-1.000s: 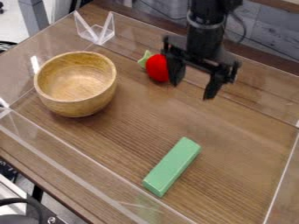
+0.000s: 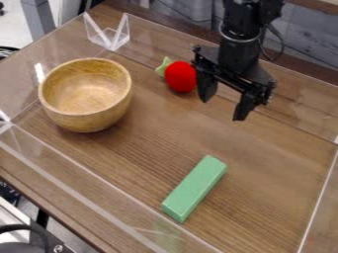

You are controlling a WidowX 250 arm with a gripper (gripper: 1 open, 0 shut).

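Note:
My black gripper (image 2: 232,89) hangs over the upper middle of the wooden table (image 2: 145,168), fingers apart with nothing visible between them. Just left of it lies a red round object (image 2: 180,79) with a green leafy top, partly behind the arm. A tan bowl (image 2: 85,99) sits at the left. A long green block (image 2: 196,188) lies diagonally at the lower middle.
A clear V-shaped plastic item (image 2: 109,32) stands at the upper left. The right side and centre of the table are bare. A dark object (image 2: 20,242) shows at the bottom left corner.
The gripper has come lower and forward in the view. The red object, bowl and green block look unmoved.

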